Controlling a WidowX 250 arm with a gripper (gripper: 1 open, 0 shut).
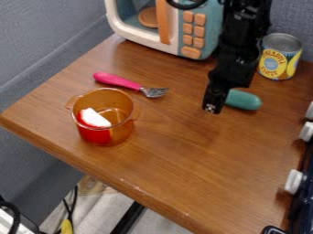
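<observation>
My black gripper (215,99) hangs low over the table at the left end of a teal cylindrical object (244,101); whether its fingers are open or shut on it I cannot tell. To the left, a fork with a pink handle (117,80) lies on the table, and an orange-red pot (105,127) holds a white item (94,118).
A toy microwave (167,29) stands at the back, with a yellow-labelled can (277,63) to its right. A dark appliance with white knobs (299,192) lines the right edge. The middle and front of the wooden table (184,174) are clear.
</observation>
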